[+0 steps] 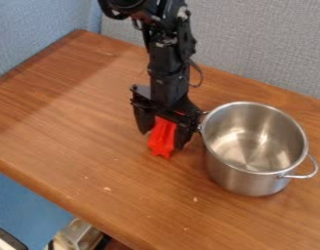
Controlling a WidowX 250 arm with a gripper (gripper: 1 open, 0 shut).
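A red object [163, 140] lies on the wooden table just left of a steel pot. The black gripper [164, 125] is lowered over it, its fingers on either side of the red object's upper part. Whether they grip it cannot be told; the arm hides part of the object.
The steel pot [254, 146] with side handles stands close on the right of the gripper. The table [71, 117] is clear to the left and in front. Grey walls border the back, and a blue surface shows below the table's left edge.
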